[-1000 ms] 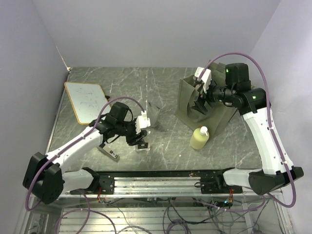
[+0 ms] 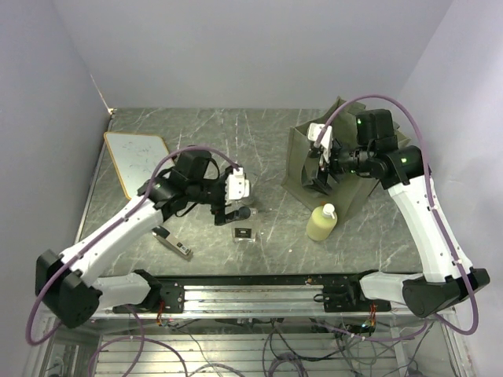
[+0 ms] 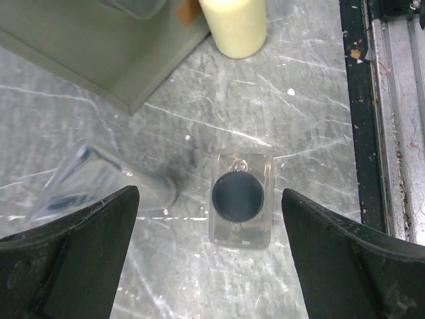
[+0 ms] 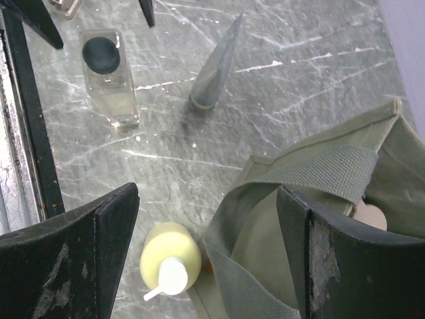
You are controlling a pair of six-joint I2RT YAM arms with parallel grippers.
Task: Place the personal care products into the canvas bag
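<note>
A clear bottle with a dark cap [image 3: 238,198] stands upright on the grey table, with my left gripper open just above it. Beside it a translucent tube stands, seen also in the right wrist view. A pale yellow pump bottle [image 2: 321,224] stands in front of the olive canvas bag [image 4: 332,149]. My right gripper is over the bag, fingers apart, nothing seen between its fingers. A pale item [image 4: 368,217] shows inside the bag.
A whiteboard [image 2: 135,159] lies at the back left. A grey long object [image 2: 173,242] lies near the front-left edge. Table space is clear at the back centre.
My left gripper has moved right over the clear bottle. The right gripper has shifted slightly over the bag.
</note>
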